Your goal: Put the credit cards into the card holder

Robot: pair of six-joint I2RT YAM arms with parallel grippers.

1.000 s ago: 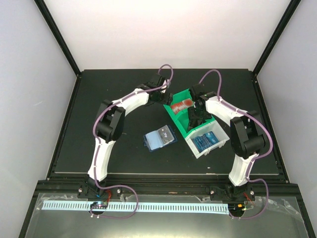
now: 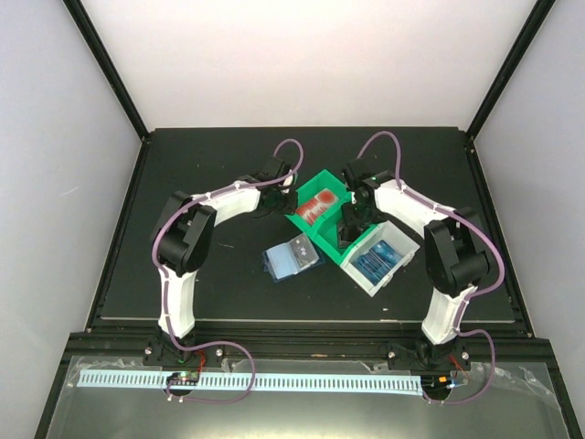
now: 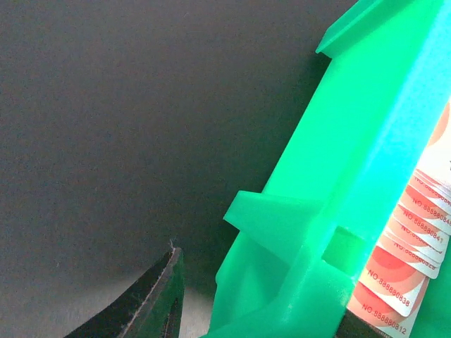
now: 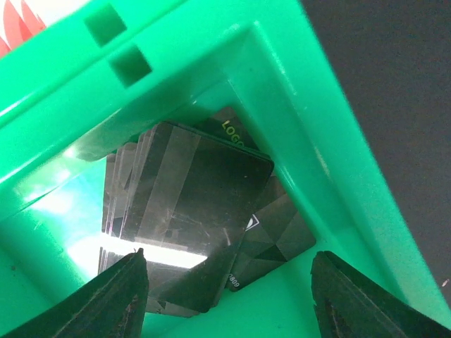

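The blue card holder [image 2: 293, 257] lies spread open on the table, left of the boxes. In the green box [image 2: 320, 176], red and white cards [image 2: 316, 207] fill one compartment. Black cards [image 4: 201, 204] lie in a loose, overlapping pile in the other, seen in the right wrist view. Above that pile, my right gripper is open, with nothing held. My left gripper is at the box's left wall, fingers part open on either side of it; a gap shows between the outer finger and the wall.
A white box [image 2: 402, 240] holding blue cards [image 2: 377, 262] adjoins the green one at front right. Bare black table lies left of the card holder and in front of it.
My left arm has moved left and toward the front. The green box has turned and its left side has shifted the same way; the white box has tilted slightly with it.
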